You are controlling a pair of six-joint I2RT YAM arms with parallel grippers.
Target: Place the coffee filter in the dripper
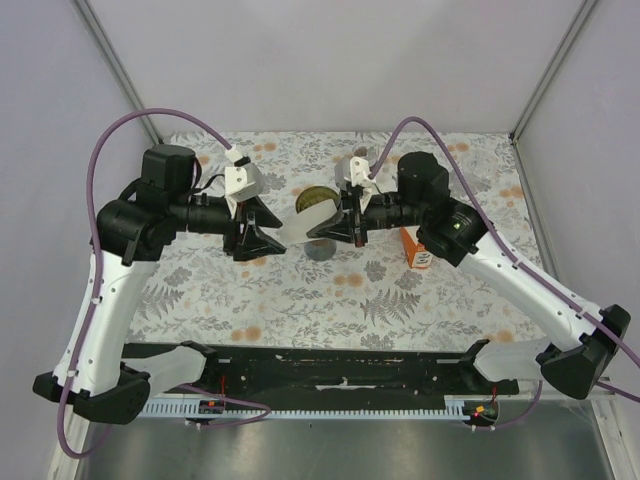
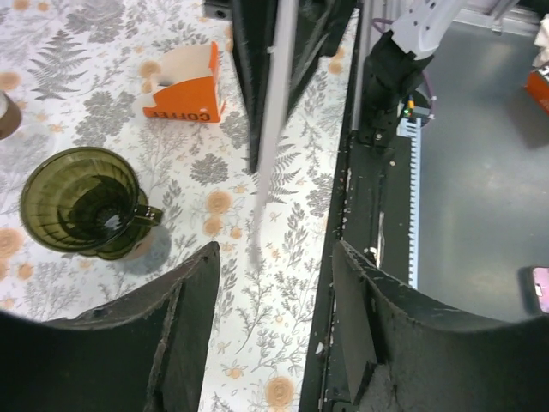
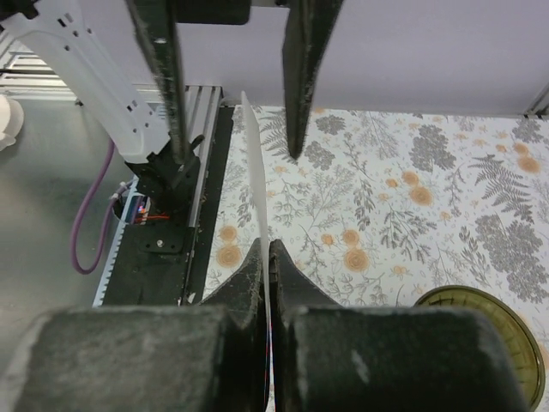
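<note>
The white paper filter [image 1: 303, 222] stands on edge in my right gripper, which is shut on it; in the right wrist view it is a thin white strip running up between the fingers. My left gripper stands open just left of the filter, with the filter's edge above the gap between its fingertips. The dark green dripper [image 2: 79, 202] sits on a clear stand behind the filter, partly hidden by it and by my right gripper in the top view [image 1: 315, 198].
An orange coffee filter box [image 1: 415, 250] lies right of the dripper, and a small cup stands behind it, partly hidden in the top view. The patterned board is clear at the front and left.
</note>
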